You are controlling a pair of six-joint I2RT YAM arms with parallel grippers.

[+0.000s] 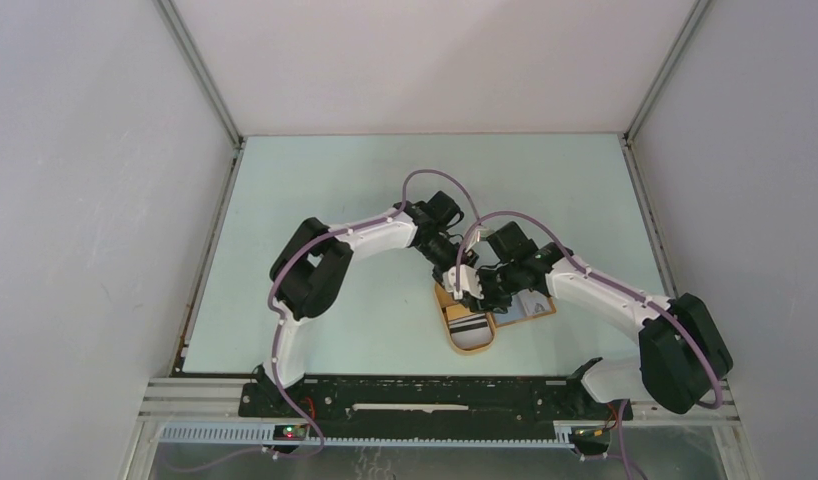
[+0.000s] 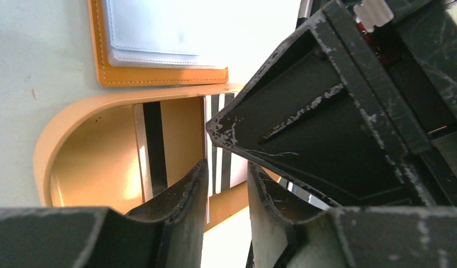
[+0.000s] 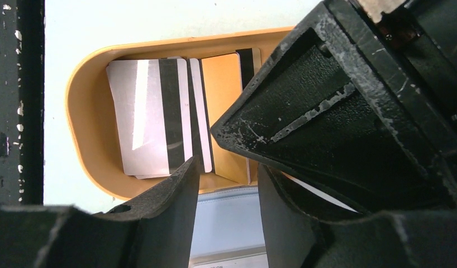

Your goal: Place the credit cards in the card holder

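Note:
In the right wrist view, an orange box point(image 3: 92, 162) holds white cards point(image 3: 120, 111) with black stripes and an orange-faced card point(image 3: 222, 92). A black-striped card point(image 2: 155, 148) shows inside the box's other end in the left wrist view. The open card holder point(image 2: 153, 77), pale with stitched orange edges, lies beside the box. My left gripper is over the box's side wall; its fingertips appear apart, but whether they grip anything is unclear. My right gripper is open above the box edge at the orange-faced card, with the card's end visible between its fingers.
Both arms come close together above the box, and their hands cover part of it from above. The white table point(image 1: 385, 330) is clear to the left of the box and along the back.

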